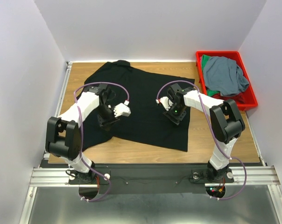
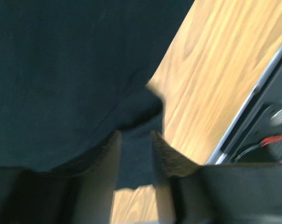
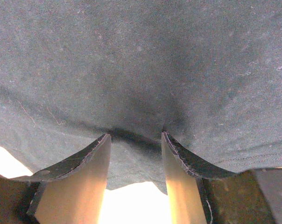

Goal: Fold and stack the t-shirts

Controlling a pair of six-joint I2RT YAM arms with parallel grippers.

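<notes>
A black t-shirt (image 1: 136, 102) lies spread over most of the table, its near edge slanting towards the front. Over its near left part hovers my left gripper (image 1: 107, 126). In the left wrist view its blurred fingers (image 2: 114, 161) are parted, and a raised crease of the shirt (image 2: 143, 109) lies just beyond them at the cloth's edge. My right gripper (image 1: 173, 119) is above the right part of the shirt. The right wrist view shows its fingers (image 3: 101, 151) wide apart, with shirt cloth below and nothing visibly gripped.
A red basket (image 1: 250, 95) at the back right holds a grey-blue cloth (image 1: 223, 77) and a green cloth (image 1: 205, 60). Bare wooden table (image 1: 220, 140) shows at the right and along the front edge. Walls close in on both sides.
</notes>
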